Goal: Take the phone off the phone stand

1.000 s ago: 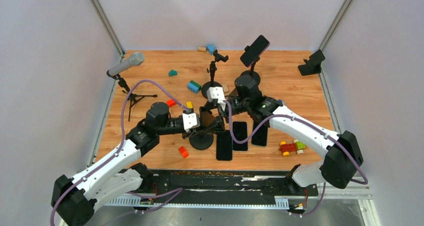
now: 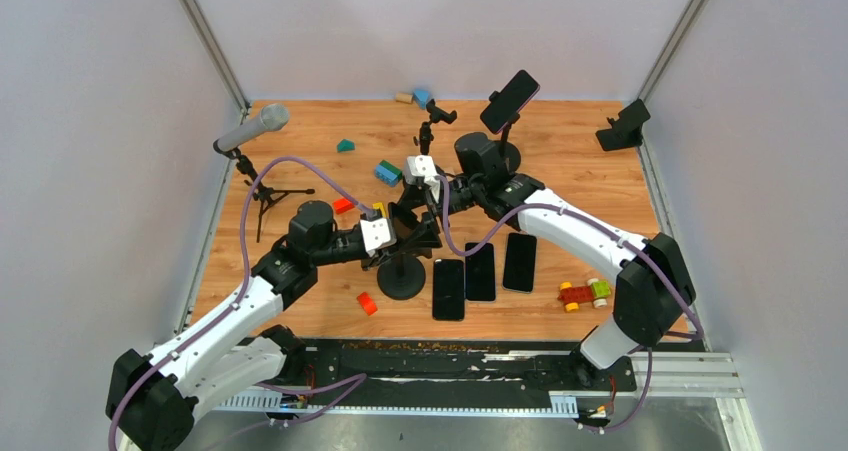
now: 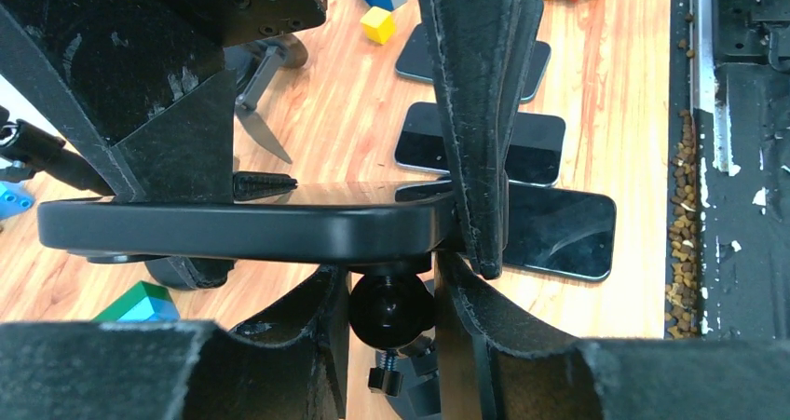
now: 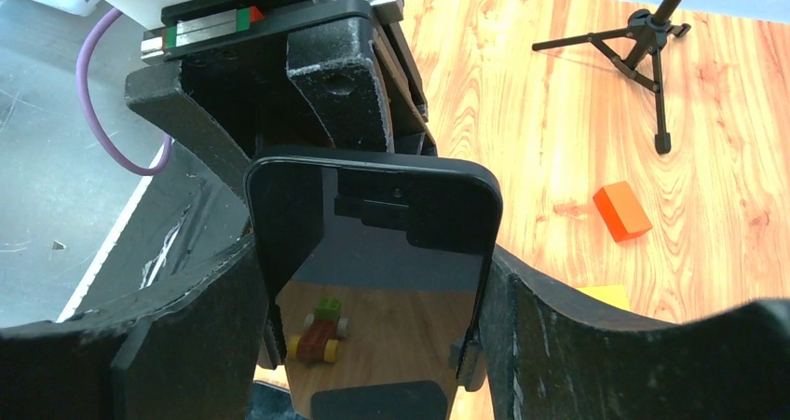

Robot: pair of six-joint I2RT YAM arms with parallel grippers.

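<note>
In the middle of the table, both grippers meet at a black stand on a round base [image 2: 400,279]. A black phone [image 4: 373,252] faces the right wrist camera, with the fingers of my right gripper along both its sides; whether they grip it is unclear. In the left wrist view, the phone's edge [image 3: 251,229] lies horizontal. Below it my left gripper has its fingers on either side of a black ball joint of the stand.
Three phones [image 2: 448,289] lie at front right. A stand holding another phone [image 2: 509,101], a microphone on a tripod [image 2: 250,128], an empty black holder [image 2: 623,128] and scattered blocks [image 2: 367,304] surround the grippers.
My right arm has shifted slightly up toward the back in the top view, with its wrist a little farther left. My left arm has barely moved.
</note>
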